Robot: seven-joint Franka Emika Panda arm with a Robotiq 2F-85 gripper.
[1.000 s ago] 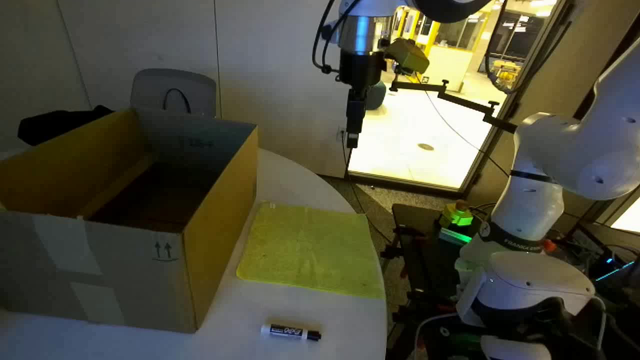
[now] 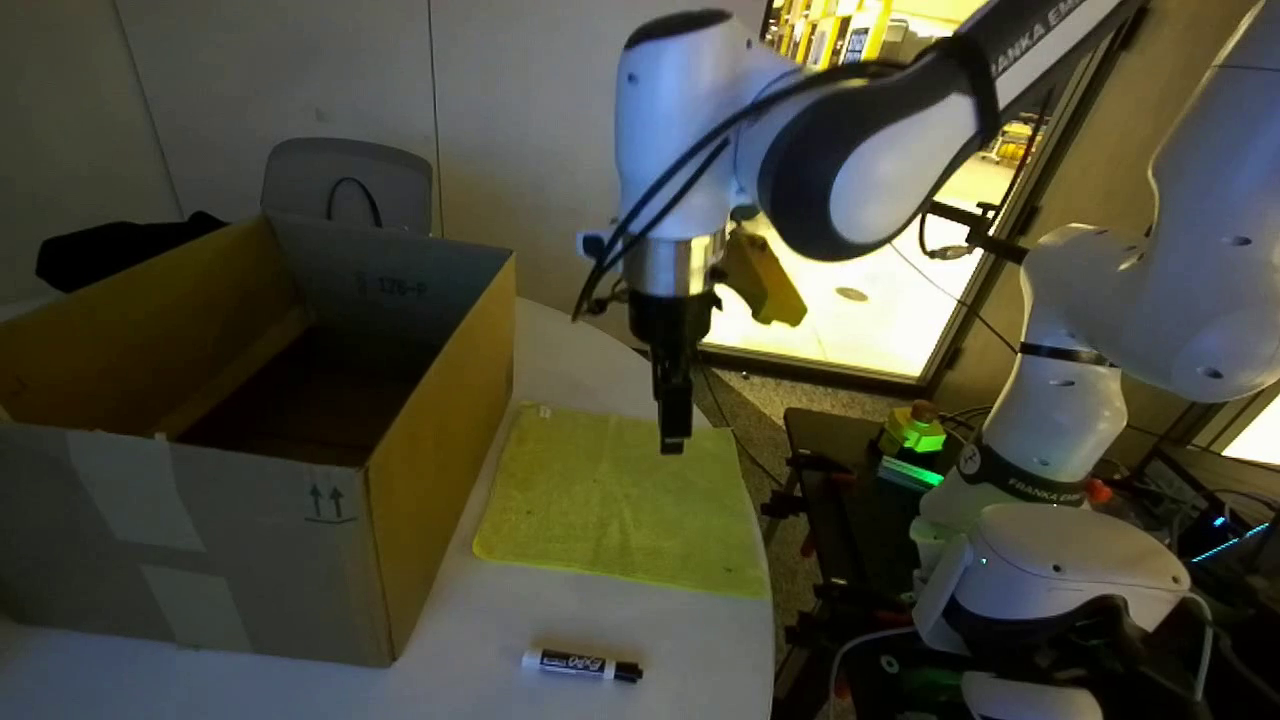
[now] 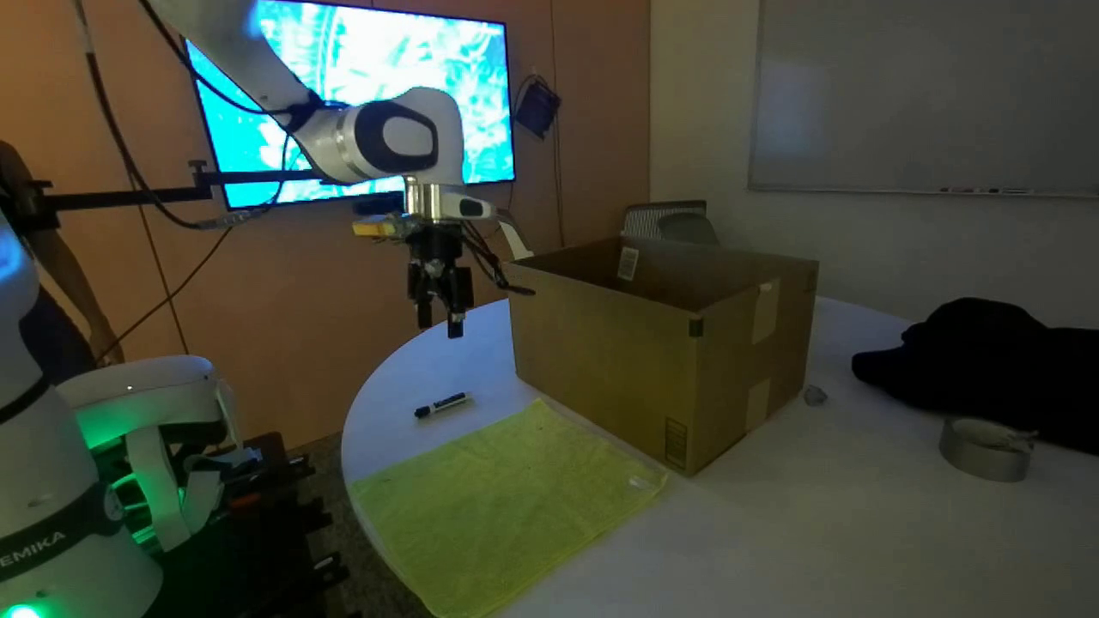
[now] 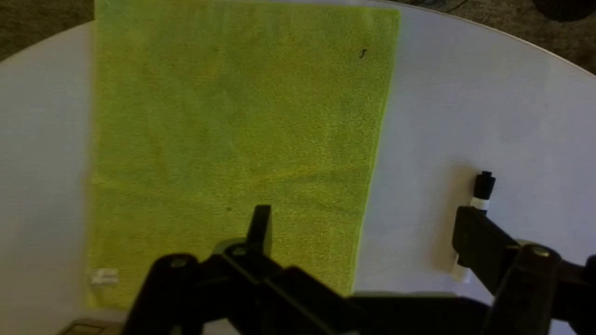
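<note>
My gripper [image 3: 440,319] hangs in the air above the table, pointing down, its fingers apart with nothing between them. In the wrist view its two black fingers [image 4: 260,229] are spread wide, and the gap spans the cloth's edge and bare table. A yellow-green cloth [image 2: 624,504] lies flat on the table, slightly creased. Beside it on the white tabletop rests a black-and-white marker [image 2: 582,665], apart from the cloth. One finger partly covers the marker [image 4: 482,190] in the wrist view.
A large open cardboard box [image 2: 444,444] stands next to the cloth, its side walls tall; the visible inside looks empty. A tape roll [image 3: 986,449] and dark fabric [image 3: 979,360] lie beyond the box. The round table's edge runs close to cloth and marker.
The arm has come down and toward the table, shifting slightly left in exterior view 1. Cloth, marker and box have not moved.
</note>
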